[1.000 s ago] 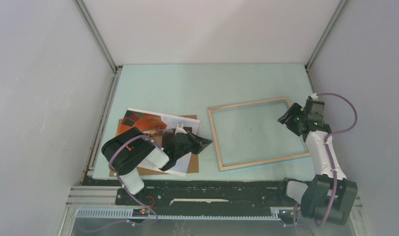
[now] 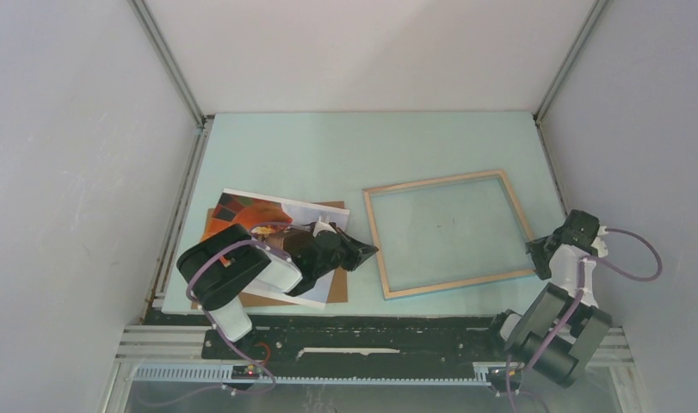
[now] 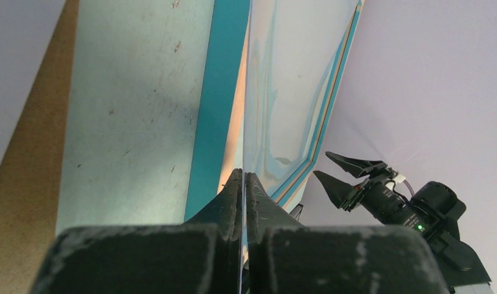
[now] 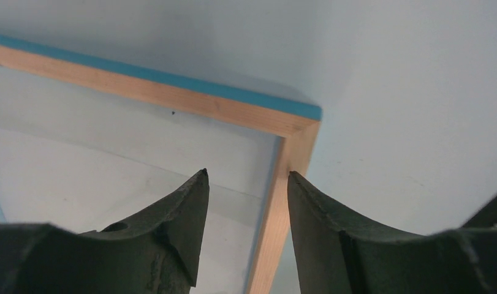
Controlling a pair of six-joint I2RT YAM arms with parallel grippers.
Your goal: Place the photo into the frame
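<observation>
The wooden frame [image 2: 448, 286] lies right of centre on the table, its border enclosing a clear area. To its left rests the photo [image 2: 255, 211], orange and dark with a white margin, partly hidden by my left arm. My left gripper is shut beside the frame's left side, with the thin edge of a clear sheet [image 3: 295, 79] between its fingertips. That sheet rises bent over the frame in the left wrist view. At the frame's near right corner, my right gripper stands part open, with the frame's near side [image 4: 282, 202] showing between and beyond its fingers.
Under the photo lies a brown board [image 2: 337, 288], sticking out at its edges. The back of the pale table [image 2: 371, 142] is clear. A wall stands close beyond the right arm.
My right gripper has moved toward the near right corner of the frame, and its fingers have turned. The left arm has shifted only slightly right. Frame and photo lie where they were.
</observation>
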